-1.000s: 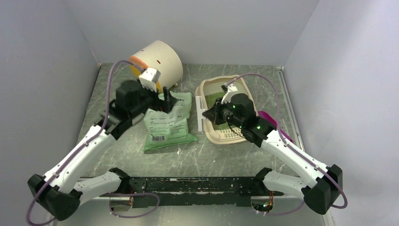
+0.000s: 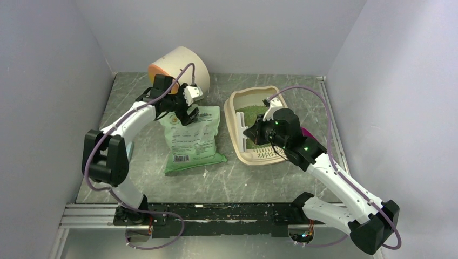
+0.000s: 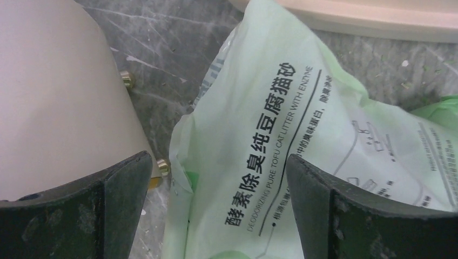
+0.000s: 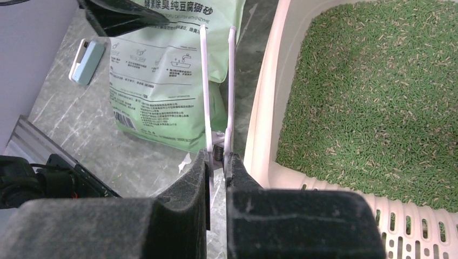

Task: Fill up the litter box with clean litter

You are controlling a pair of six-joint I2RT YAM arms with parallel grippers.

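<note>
A green-and-white litter bag (image 2: 192, 143) lies on the left of the floor, printed as tofu cat litter (image 3: 254, 151). My left gripper (image 2: 186, 113) is open over its upper end, which shows between the fingers. The cream litter box (image 2: 235, 151) holds a layer of green pellets (image 4: 367, 97), with a slotted ledge at its near end. My right gripper, over the box's left rim, is shut on a pale two-pronged tool (image 2: 241, 141).
A cream cylinder (image 2: 189, 65) lies behind the bag. A small light-blue object (image 4: 89, 65) is at the far left. Something purple (image 2: 307, 132) lies at the box's right. Bare floor shows in front of bag and box.
My left arm has moved toward the back, its gripper now over the bag's top end. The right gripper with its pale tool has shifted right over the box's rim.
</note>
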